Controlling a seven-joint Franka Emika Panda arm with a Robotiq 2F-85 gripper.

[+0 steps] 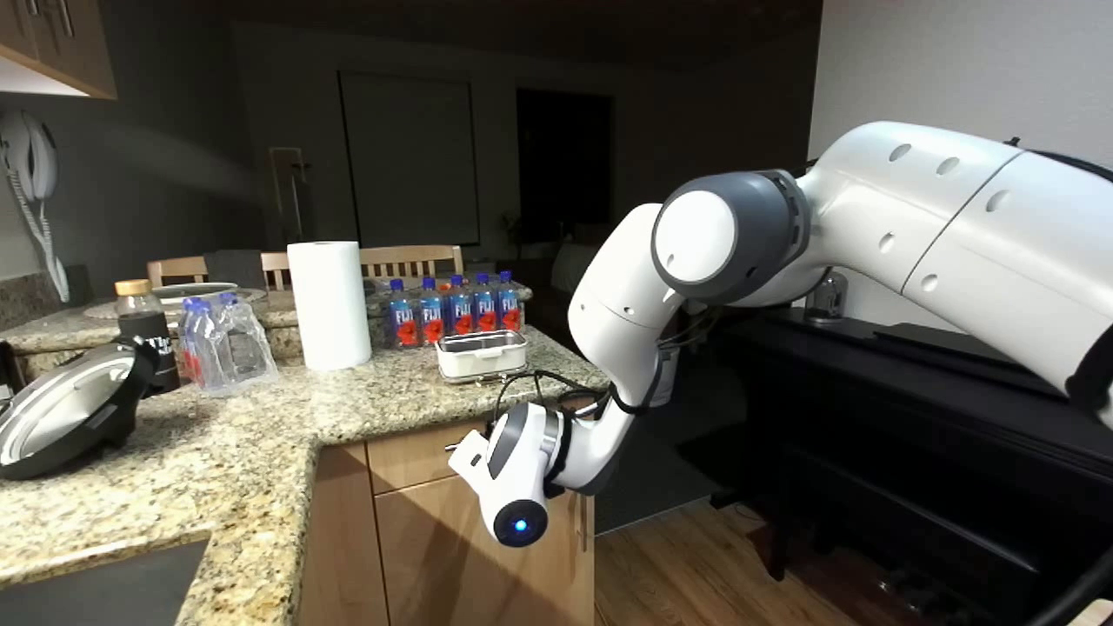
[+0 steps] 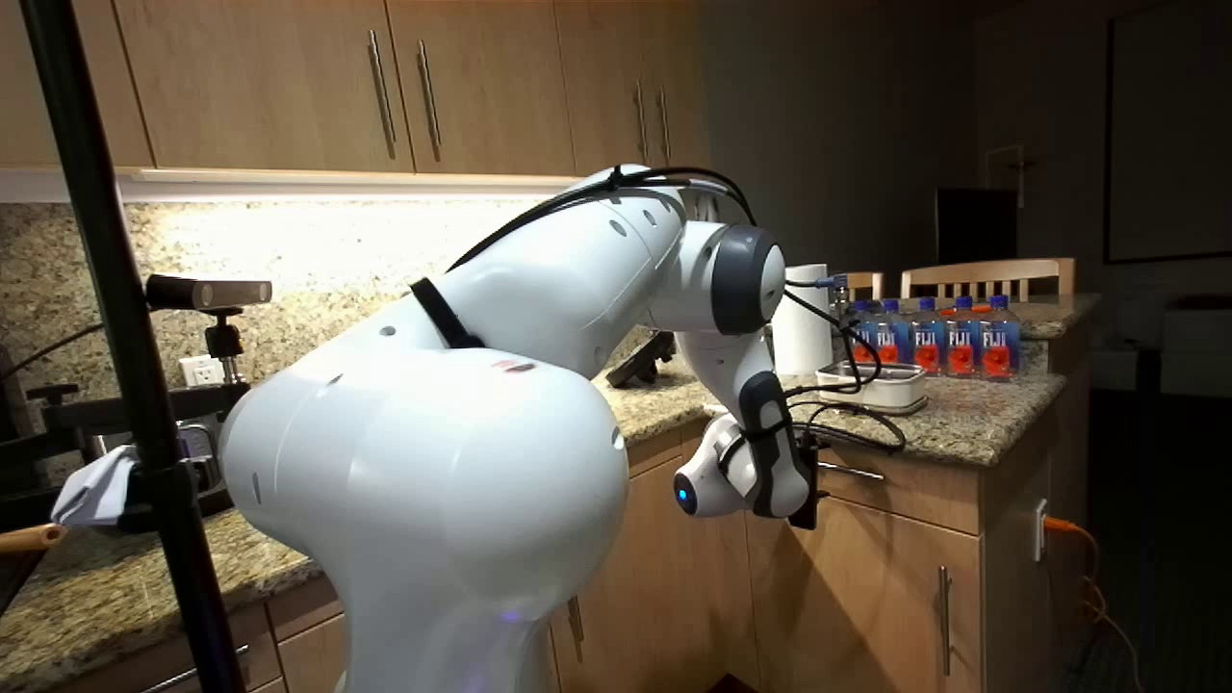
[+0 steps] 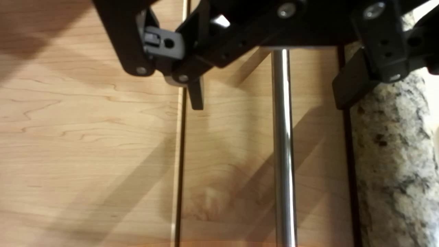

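Note:
In the wrist view, my gripper stands open in front of a light wood drawer front. Its two black fingers are spread wide, nothing held between them. A polished metal bar handle runs lengthwise down the drawer front, lying between the lines of the two fingertips; I cannot tell how far it is from them in depth. From outside, the white hand hangs just below the counter edge at the drawer, and its fingers are hidden there. The drawer looks closed, with part of its handle visible.
The granite counter edge lies close beside one finger. On the counter stand a white container, a paper towel roll and several water bottles. A cabinet door is below the drawer. Black cables loop near the wrist.

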